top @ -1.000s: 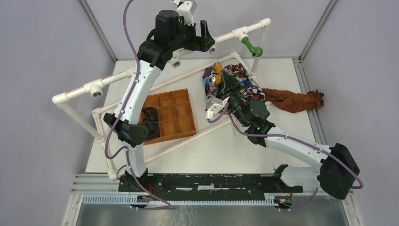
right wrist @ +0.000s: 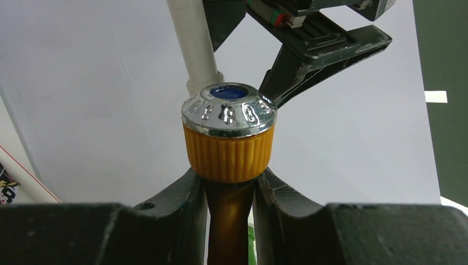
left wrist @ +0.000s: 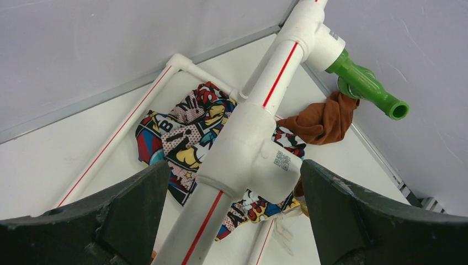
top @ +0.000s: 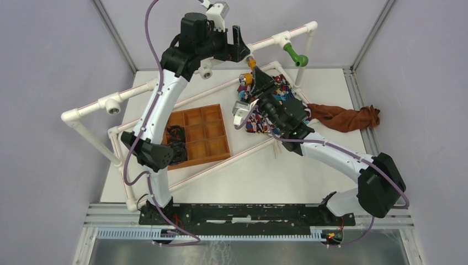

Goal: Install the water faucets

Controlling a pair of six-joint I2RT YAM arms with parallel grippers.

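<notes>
My right gripper is shut on the orange faucet, which has a chrome, blue-centred cap in the right wrist view. In the top view the faucet's upper end meets, or nearly meets, a white tee on the upper pipe; touching cannot be told. My left gripper is open around the upper pipe at a white tee, above the right gripper in the top view. A green faucet is fitted on a tee farther right.
An orange compartment tray with black items lies at centre-left. A patterned cloth and brown cloth lie beneath and right. Lower pipes cross the board. Bare tees stand at left.
My right gripper has moved up and left with the orange faucet, to the tee on the upper pipe. The left gripper has shifted slightly.
</notes>
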